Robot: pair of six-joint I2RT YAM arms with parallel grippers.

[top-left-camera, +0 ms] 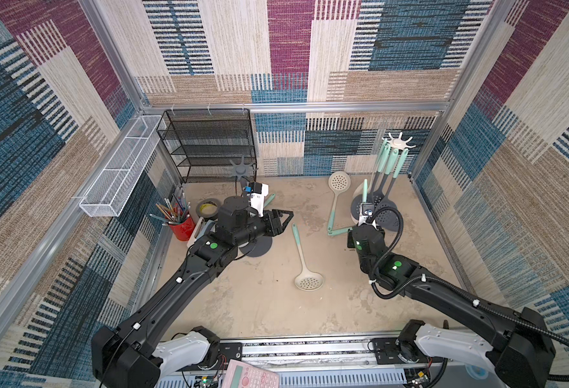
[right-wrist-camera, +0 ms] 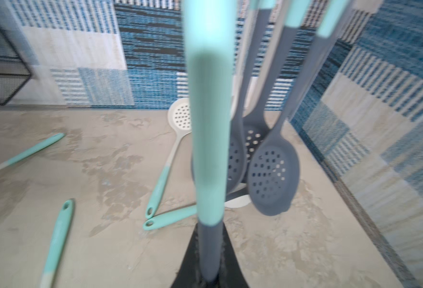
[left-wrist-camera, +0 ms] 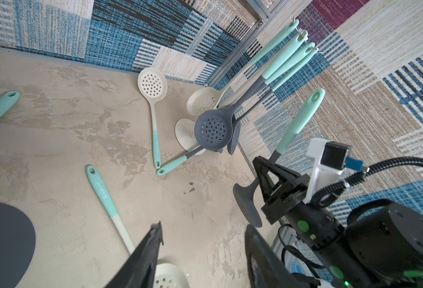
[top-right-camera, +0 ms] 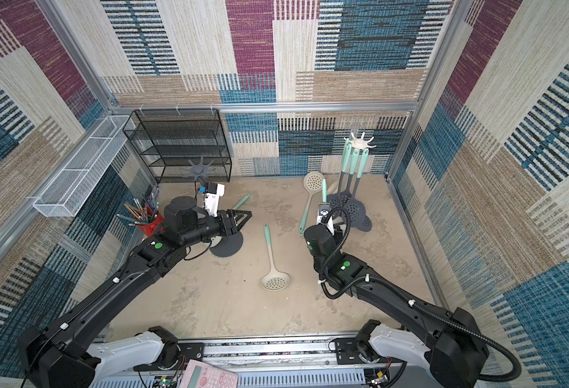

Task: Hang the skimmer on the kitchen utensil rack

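My right gripper is shut on the dark shaft of an upright utensil with a mint handle; its grey head hangs below, and in the right wrist view the handle fills the middle. It is just in front of the rack (top-left-camera: 399,140), whose hooks carry several hanging utensils, including grey perforated skimmers (right-wrist-camera: 273,175). My left gripper (top-left-camera: 284,221) is open over the middle-left of the table, nothing between its fingers.
Cream skimmers (top-left-camera: 309,280) and other utensils lie on the table (top-left-camera: 284,310). A black shelf (top-left-camera: 206,135), red pen cup (top-left-camera: 181,229) and tape roll (top-left-camera: 208,208) stand at the left. The front middle is fairly clear.
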